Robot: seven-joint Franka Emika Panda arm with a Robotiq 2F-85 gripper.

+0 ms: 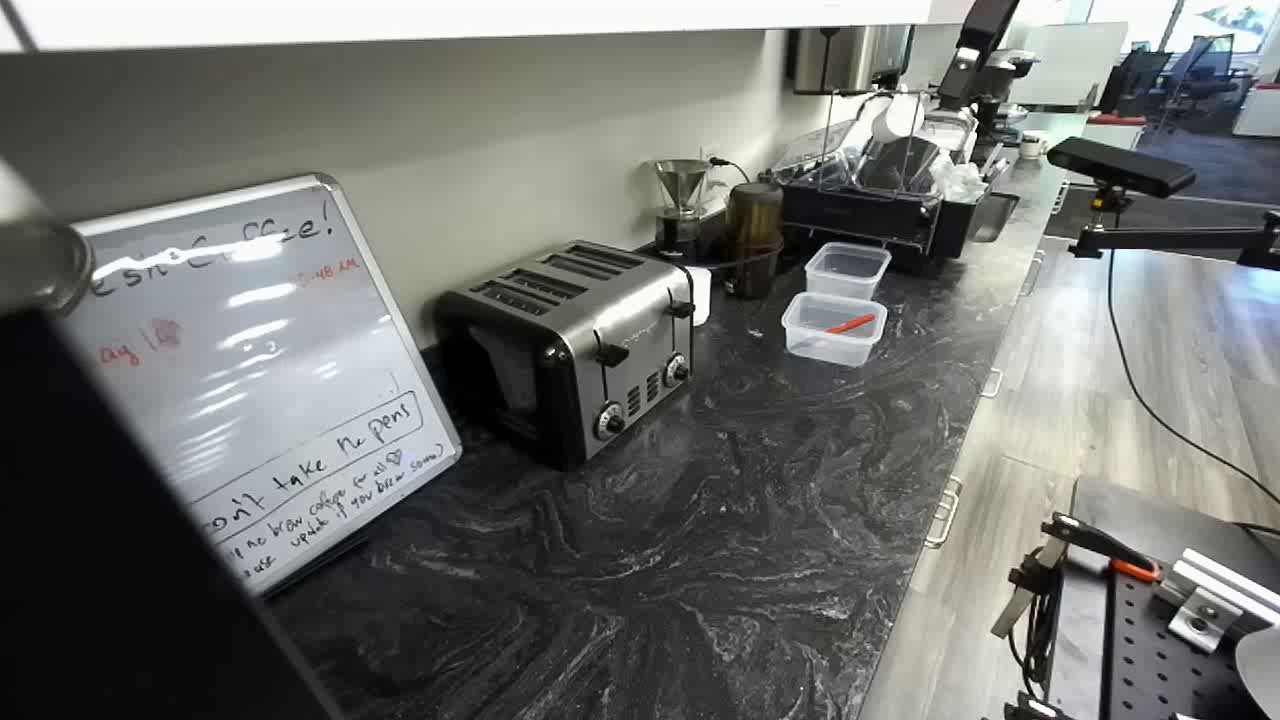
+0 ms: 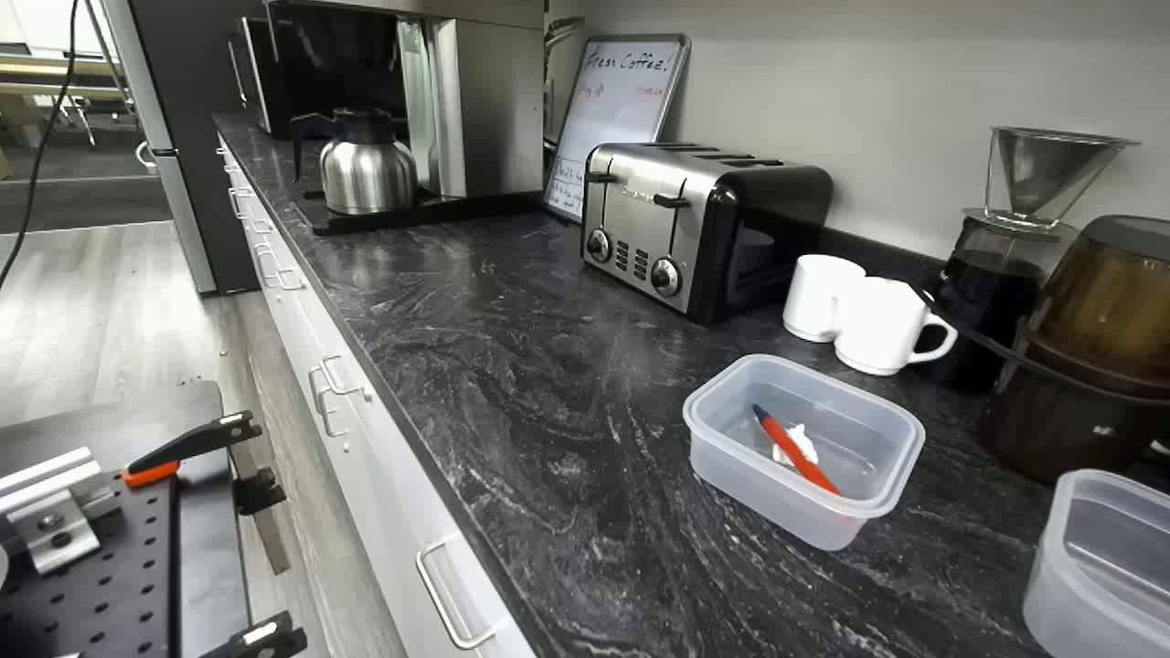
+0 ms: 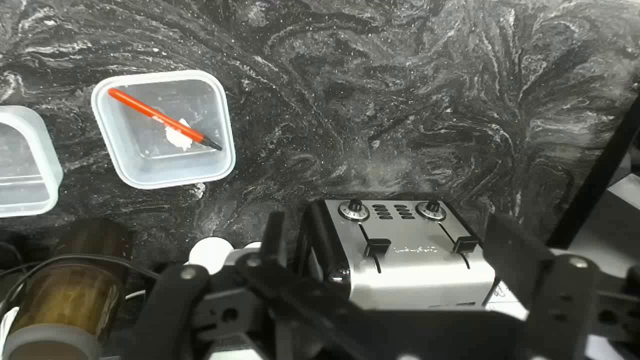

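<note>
In the wrist view my gripper is open, its two dark fingers spread wide. The silver-and-black toaster shows in the space between them, farther below, and I see nothing held. A red pen with a dark tip lies slanted inside a clear plastic container, over a small white scrap. Exterior view 2 shows the same pen in the container on the dark counter. Part of a second clear container appears at the wrist view's left edge.
White mugs stand between the toaster and a glass coffee maker. A brown canister is close by. The whiteboard leans on the wall, and a dish rack stands farther along. Open counter lies before the toaster.
</note>
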